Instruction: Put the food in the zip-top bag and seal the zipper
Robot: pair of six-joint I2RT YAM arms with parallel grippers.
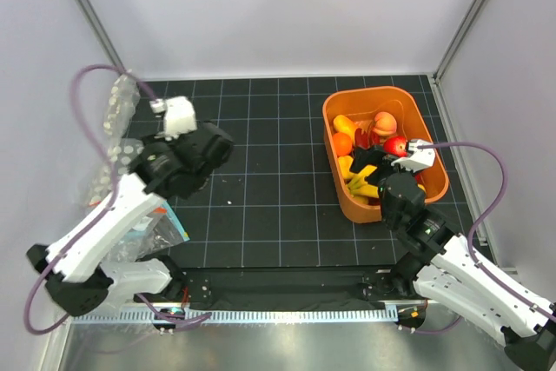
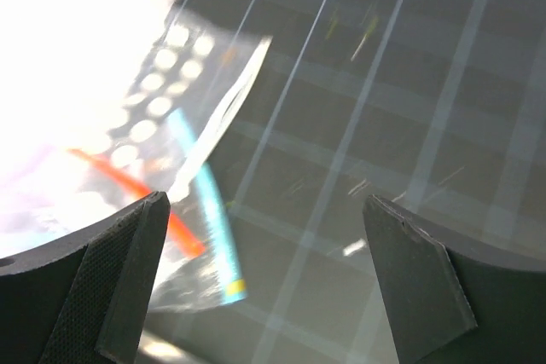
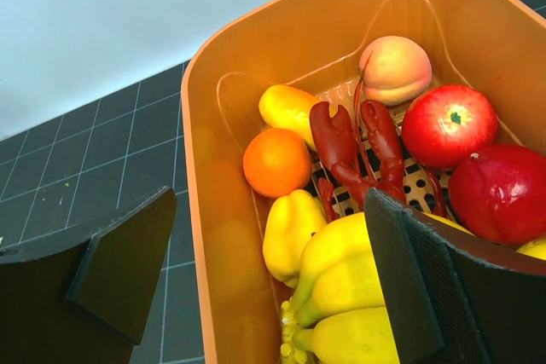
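The zip top bag (image 1: 143, 236) lies at the left of the mat, partly under my left arm. In the left wrist view its blurred plastic (image 2: 200, 287) shows blue and orange strips, below my open left gripper. The orange bin (image 1: 342, 195) at the right holds food: bananas (image 3: 337, 274), a yellow pepper (image 3: 290, 232), an orange (image 3: 277, 162), red lobster claws, a peach (image 3: 395, 68), an apple (image 3: 449, 125) and other fruit. My right gripper hangs open over the bin, with nothing in it.
The tiled black mat (image 1: 269, 171) is clear in the middle. White walls border it at the back and sides. More clear plastic with white dots (image 1: 122, 110) runs along the left edge.
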